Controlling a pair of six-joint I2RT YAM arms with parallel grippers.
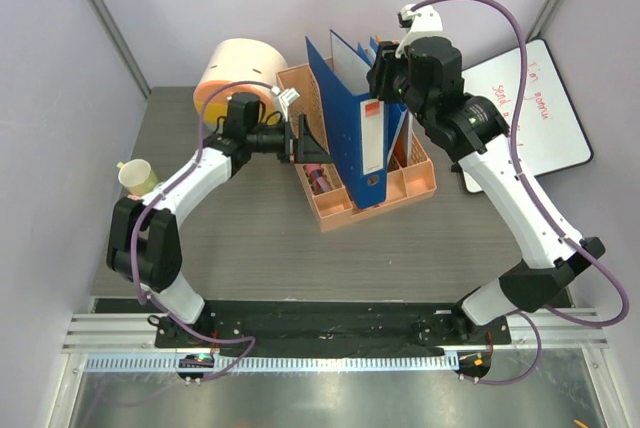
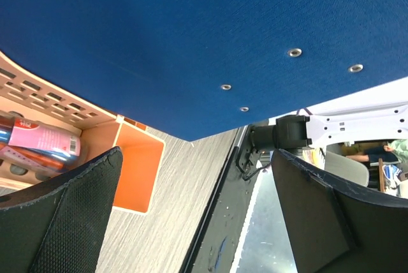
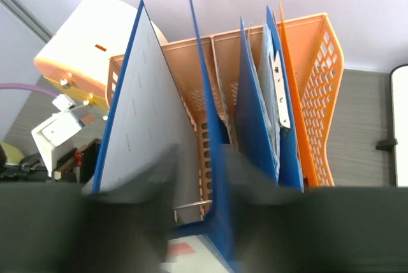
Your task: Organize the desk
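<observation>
A large blue binder [image 1: 346, 118] with a white label stands slightly tilted in an orange rack [image 1: 335, 210], its covers spread apart at the top. In the right wrist view its lined inner cover [image 3: 145, 117] is at left. My right gripper straddles the binder's other upright cover [image 3: 208, 88]. Its blurred fingers are part open, with a gap beside that cover. My left gripper stands open and empty at the binder's left side. The binder's blue face [image 2: 191, 37] fills the upper left wrist view, above the left fingertips.
Thinner blue folders [image 3: 255, 117] and an orange divider [image 3: 298, 104] stand in the rack's right part. Pink-labelled bottles [image 2: 44, 139] lie in its left compartment. A lamp [image 1: 235, 68], a cup [image 1: 137, 177] and a whiteboard [image 1: 530, 113] surround it. The front desk is clear.
</observation>
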